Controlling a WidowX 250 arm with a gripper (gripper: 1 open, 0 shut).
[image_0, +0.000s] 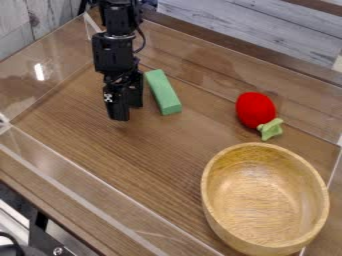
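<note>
My black gripper (124, 98) hangs low over the wooden table at the upper left, just left of a green rectangular block (162, 91). Whether its fingers are open or shut, or touch the block, is hard to tell against the dark background. A red round object (255, 109) with a small green piece (270, 129) at its lower edge lies to the right. A large yellow bowl (265, 198) sits at the lower right.
The wooden table (120, 170) is clear in the middle and lower left. Its edges run along the left and upper right.
</note>
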